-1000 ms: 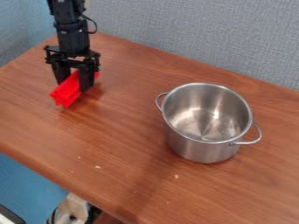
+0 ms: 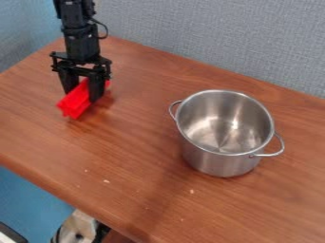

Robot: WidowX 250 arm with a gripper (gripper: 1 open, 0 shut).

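My black gripper [image 2: 84, 82] is low over the wooden table at the upper left, shut on a red block [image 2: 72, 103], whose lower end shows below the fingers and a small part to their right. Whether the block rests on the table or is slightly raised I cannot tell. A steel pot [image 2: 223, 128] with two side handles stands on the right half of the table, well apart from the gripper, its inside empty.
The wooden table [image 2: 140, 171] is clear between block and pot and in the foreground. A grey wall [image 2: 216, 38] runs behind it. Beyond the table's left edge at the bottom is a blue surface [image 2: 32, 204].
Only very slight movement: the gripper and red block have shifted a little over the last second. The pot is unchanged.
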